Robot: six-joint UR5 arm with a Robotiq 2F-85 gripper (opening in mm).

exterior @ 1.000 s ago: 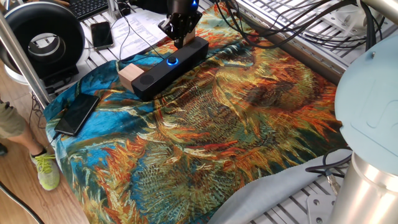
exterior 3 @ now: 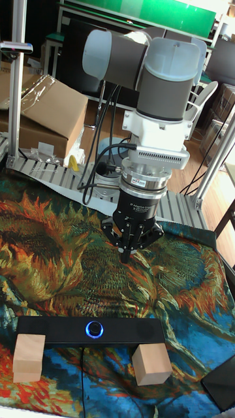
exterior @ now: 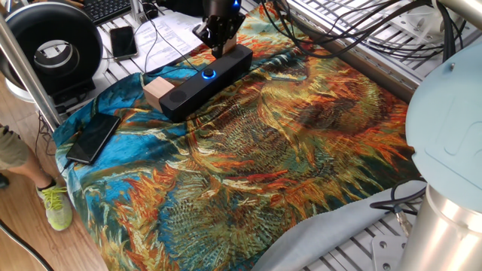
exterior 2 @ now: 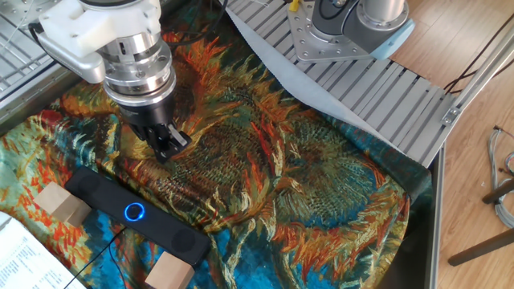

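A long black speaker bar (exterior: 197, 89) with a glowing blue ring lies on the sunflower-print cloth (exterior 2: 321, 172). In exterior view 3, one wooden block (exterior 3: 29, 357) stands against its left end and another wooden block (exterior 3: 151, 364) against its right end. My black gripper (exterior 3: 125, 257) points down over the cloth, on the robot-base side of the bar and apart from it. Its fingertips look drawn together, with nothing visible between them. Exterior view 2 also has the gripper (exterior 2: 173, 150) clear of the bar.
A black phone (exterior: 93, 138) lies near the cloth's edge. Beyond the bar are white papers (exterior: 167, 39), a second phone (exterior: 123, 43) and a thin cable from the bar. Black cables (exterior: 354, 34) run along the frame. Much of the cloth's middle is bare.
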